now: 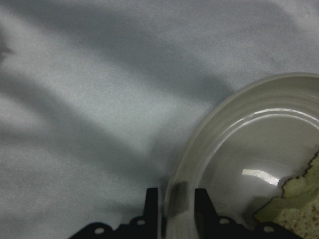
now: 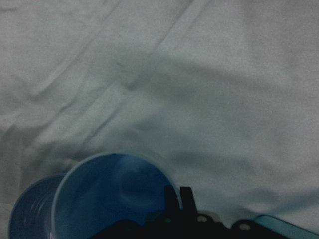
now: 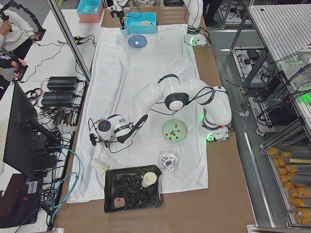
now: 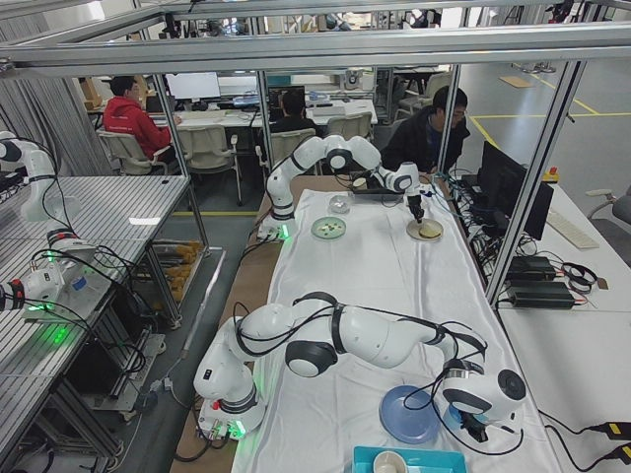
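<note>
My left gripper is at the rim of a tan plate (image 1: 249,144) holding a yellowish, speckled piece of food (image 1: 301,216); its fingers straddle the rim, and I cannot tell if they grip it. In the camera right view that plate (image 4: 424,229) lies at the far right of the cloth. My right gripper has its fingers close together at the rim of a blue cup (image 2: 109,194), over or beside it; whether the rim is between them is unclear. The cup stands next to a blue plate (image 3: 137,41).
A green plate with small pieces (image 3: 175,131), a foil item (image 3: 168,160), a white cloth (image 3: 99,165) and a black lined tray (image 3: 131,204) with a cream cup (image 3: 148,179) share the left arm's end. A blue bin (image 4: 434,463) stands by the right arm. The cloth's middle is clear.
</note>
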